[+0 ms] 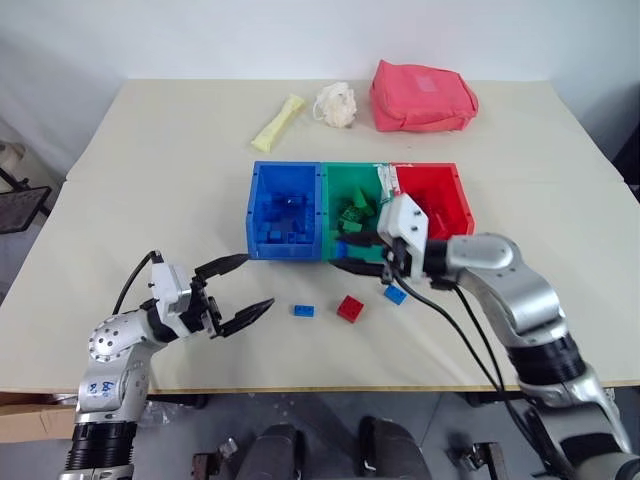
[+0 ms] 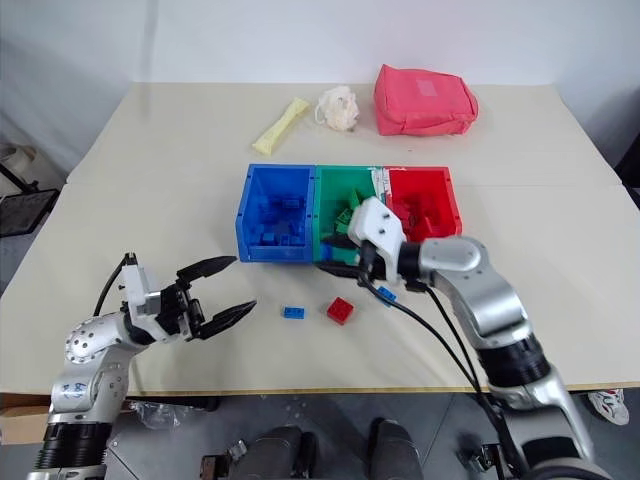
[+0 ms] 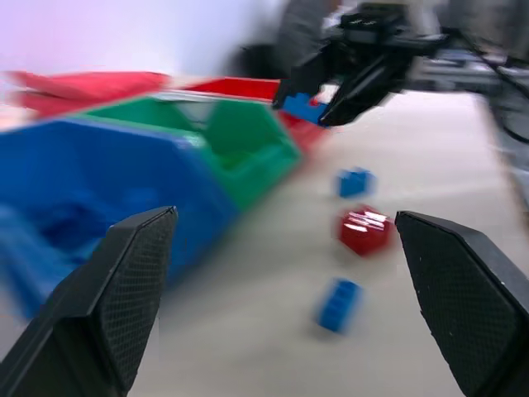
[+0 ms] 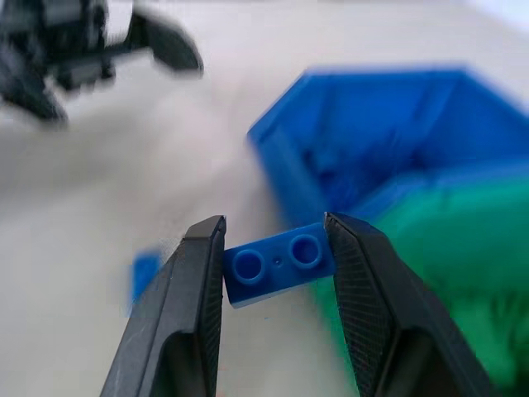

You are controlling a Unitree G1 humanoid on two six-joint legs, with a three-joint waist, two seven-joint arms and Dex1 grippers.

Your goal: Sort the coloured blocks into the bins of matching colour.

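Note:
A blue brick (image 4: 278, 263) is clamped between the fingertips of my right gripper, with its two round sockets facing the wrist camera. In the head left view that gripper (image 1: 362, 254) hangs at the front of the green bin (image 1: 333, 210). To the left is the blue bin (image 1: 250, 205), and the red bin (image 1: 462, 200) is on the right. On the table lie a blue brick (image 1: 304, 311), a red brick (image 1: 350, 308) and another blue brick (image 1: 395, 294). My left gripper (image 1: 260, 284) is open and empty, left of these bricks.
Behind the bins lie a yellow packet (image 1: 278, 123), a whitish bundle (image 1: 335, 104) and a red pouch (image 1: 424, 98). Bricks of matching colours sit inside the bins. The table's far left and right are bare.

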